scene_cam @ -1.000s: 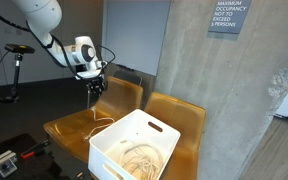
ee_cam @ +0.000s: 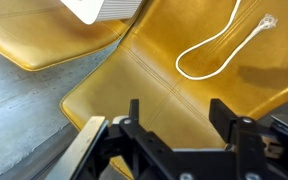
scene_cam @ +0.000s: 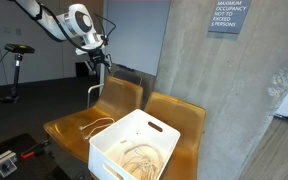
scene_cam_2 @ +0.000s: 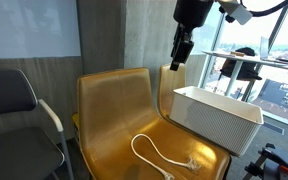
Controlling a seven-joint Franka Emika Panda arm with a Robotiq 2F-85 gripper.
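A white rope [ee_cam: 212, 55] lies in a loose bend on the seat of a tan chair, with a frayed end [ee_cam: 268, 22]. In exterior view 2 the same rope [scene_cam_2: 156, 158] rests on the nearer seat. High over the chairs hangs my gripper, its fingers apart, and only the tan seat shows between them. The white box [scene_cam: 112, 154] stands on the neighbouring chair. Pale rope coils [scene_cam: 140, 160] are visible inside it. The rope on the seat is apart from my gripper.
Tan chair backs [scene_cam: 121, 96] rise behind the seats. A dark armchair [scene_cam_2: 22, 130] stands on the left in exterior view 2. A concrete wall [scene_cam: 219, 85] is behind the chairs. Bare seat surrounds the loose rope.
My arm has risen well above the chair over the last second. The box has not moved.
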